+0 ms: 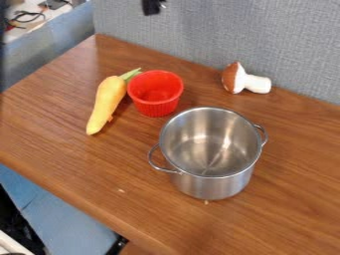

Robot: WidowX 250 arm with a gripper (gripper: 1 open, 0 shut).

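On the wooden table lie a yellow carrot with a green top, a red bowl and a steel pot with two handles. A toy mushroom lies on its side near the back wall. The dark tip of my gripper shows at the top edge, high above the table and the bowl; it is too small and cut off to tell whether the gripper is open or shut.
A grey padded wall runs along the back. The table is clear at the right and front left. Cables lie off the table at the top left.
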